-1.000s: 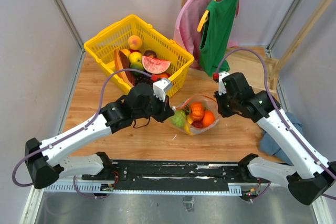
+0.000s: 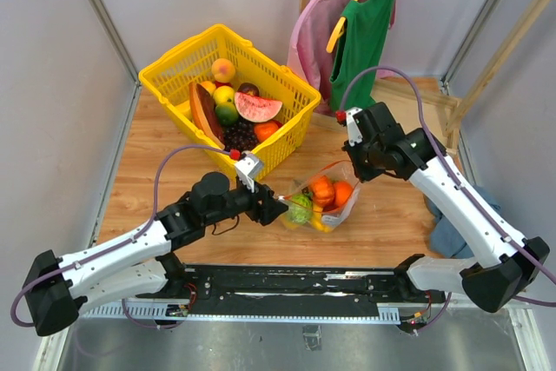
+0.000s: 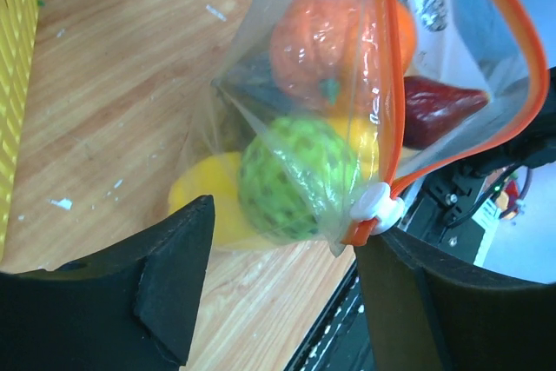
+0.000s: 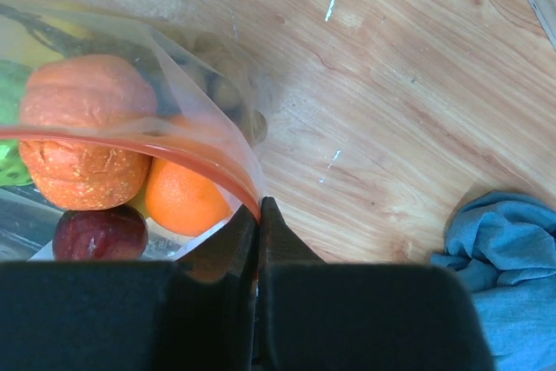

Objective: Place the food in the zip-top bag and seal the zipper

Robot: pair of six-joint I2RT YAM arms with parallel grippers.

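Note:
The zip bag [image 2: 321, 197] lies on the table between the grippers, holding orange fruit [image 4: 187, 200], a green textured fruit [image 3: 295, 175], yellow pieces and a dark red fruit [image 4: 100, 234]. My left gripper is open at the bag's left end, with one fingertip by the white zipper slider [image 3: 376, 206] on the orange zip strip. My right gripper is shut on the bag's orange-rimmed edge at its other end, lifting that edge.
A yellow basket [image 2: 161, 84] of fruit stands at the back left. Pink and green garments [image 2: 356, 58] hang at the back right. A blue cloth [image 4: 508, 267] lies at the right. Bare table surrounds the bag.
My left gripper has moved down and toward the front and has opened. My right gripper has moved toward the back and left, drawing the bag's edge along.

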